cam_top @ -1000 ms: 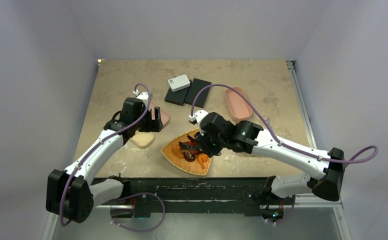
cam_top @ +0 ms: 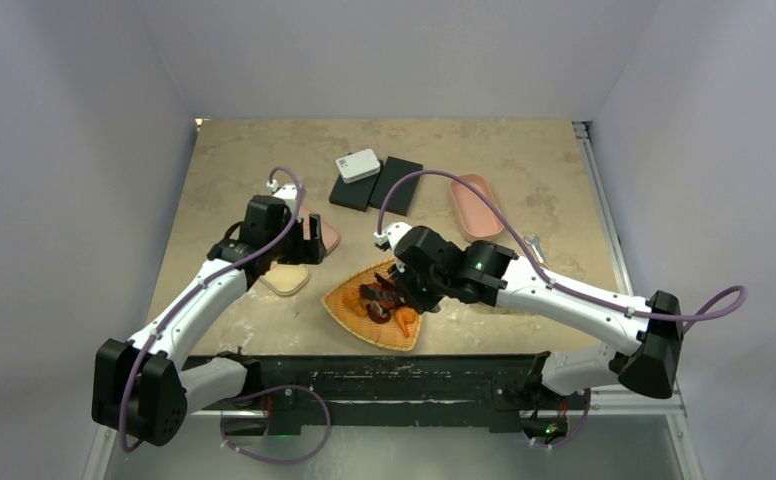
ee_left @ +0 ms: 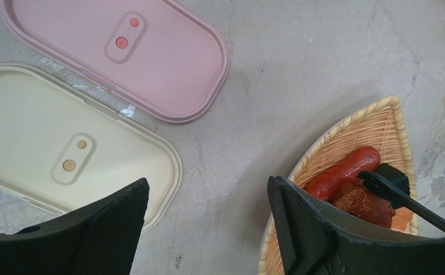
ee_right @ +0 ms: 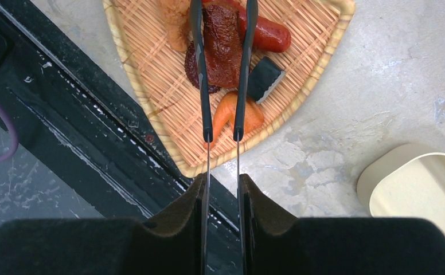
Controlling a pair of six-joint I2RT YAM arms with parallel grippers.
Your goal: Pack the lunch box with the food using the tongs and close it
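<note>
In the right wrist view my right gripper is closed around black-tipped tongs (ee_right: 206, 114). The tong tips straddle a piece of brown glazed meat (ee_right: 222, 48) over the woven basket (ee_right: 317, 71); whether it is lifted cannot be told. Around it lie a red sausage (ee_right: 273, 35), a dark-wrapped roll (ee_right: 264, 78) and an orange shrimp-like piece (ee_right: 251, 116). An empty cream box (ee_right: 381, 172) shows at lower right. My left gripper hovers open and empty between the cream lid (ee_left: 19, 126) and the basket. Beyond is the pink lid (ee_left: 168, 60).
A pink box (cam_top: 477, 207) stands right of centre at the back, with a small metal tool (cam_top: 535, 245) near it. Two black slabs (cam_top: 397, 186) and a white pack (cam_top: 359, 165) occupy the back middle. The back left of the table is bare.
Over the last second, the right arm shifted slightly left over the basket. The left arm keeps its place beside the lids.
</note>
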